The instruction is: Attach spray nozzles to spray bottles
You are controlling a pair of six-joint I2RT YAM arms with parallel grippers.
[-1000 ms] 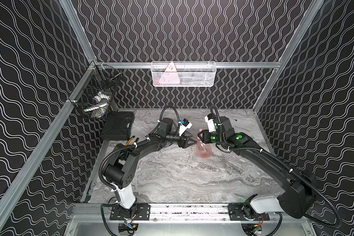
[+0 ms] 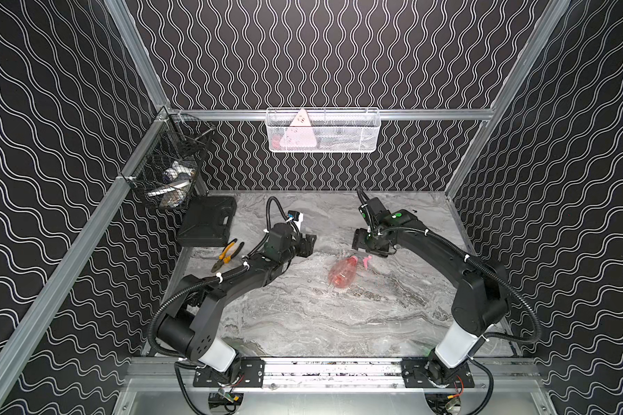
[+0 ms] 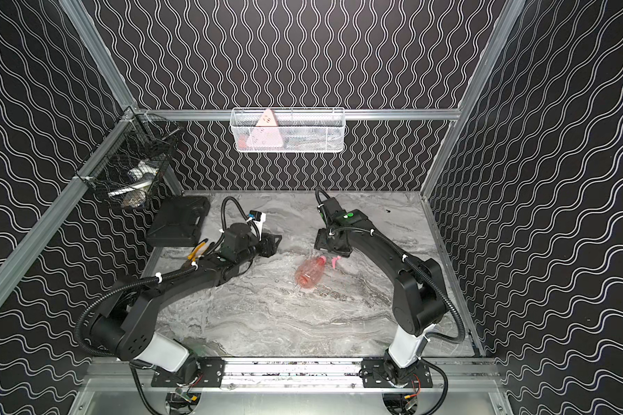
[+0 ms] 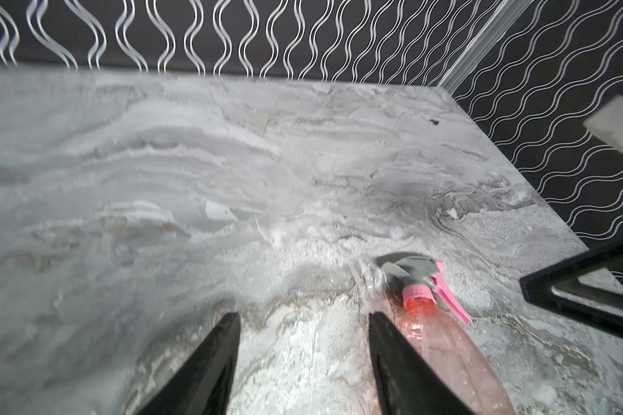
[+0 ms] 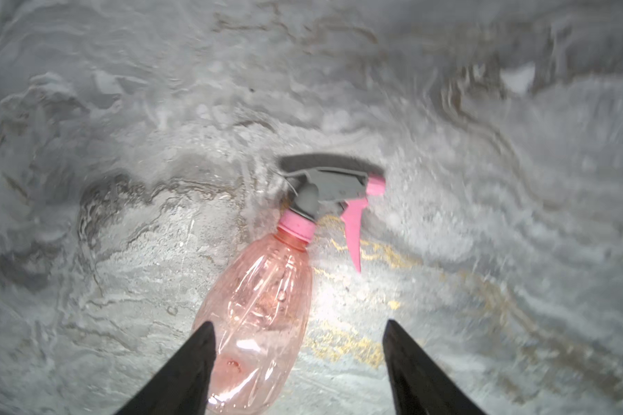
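Note:
The translucent pink spray bottle [image 5: 263, 304] lies on its side in mid-table, its neck toward the back. On that neck sits the spray nozzle [image 5: 335, 183], grey with a pink collar and trigger; how tightly cannot be told. My left gripper is left of the bottle, fingers apart and nothing between them. Over the bottle hangs my right gripper, also open and looking down. Its fingertips [image 5: 199, 356] appear at either side of the lower frame, and no grip on the bottle shows.
Orange-handled pliers [image 2: 227, 254] and a black case [image 2: 207, 220] lie at the left. A white wire basket [image 2: 346, 141] hangs on the back wall; a black one [image 2: 187, 155] is at the left. The front of the table [image 2: 325, 325] is clear.
My left gripper has drawn back to the left, away from the bottle. The right gripper has backed off too and turned downward. The bottle has come to lie slightly further left, tilted.

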